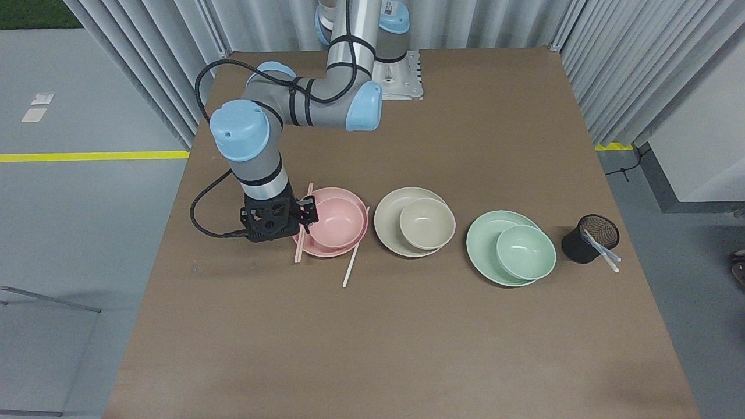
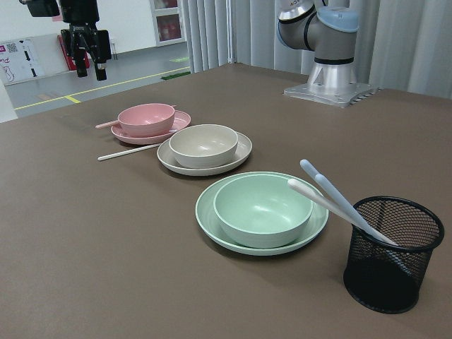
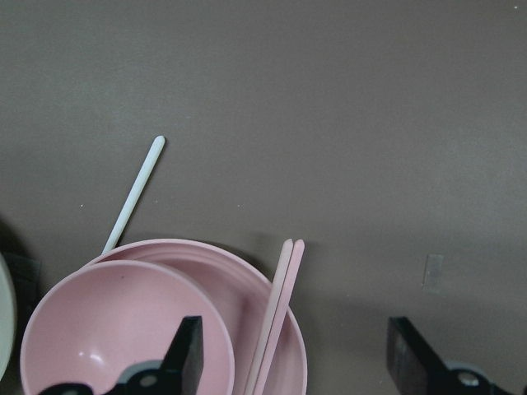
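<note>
My gripper stands open in the wrist view, above the pink plate (image 3: 202,263). The pink bowl (image 3: 99,321) sits on that plate, with a pair of pink chopsticks (image 3: 276,317) lying along the plate's right side, between my fingers in that view. A white chopstick (image 3: 136,189) leans out from the plate's other edge. In the left view my gripper (image 2: 90,70) hangs high above the table near the pink set.
A cream bowl (image 1: 426,222) on its plate, a green bowl (image 1: 525,251) on its plate and a black mesh cup (image 1: 583,244) holding chopsticks stand in a row to the right. The near table (image 1: 398,349) is clear.
</note>
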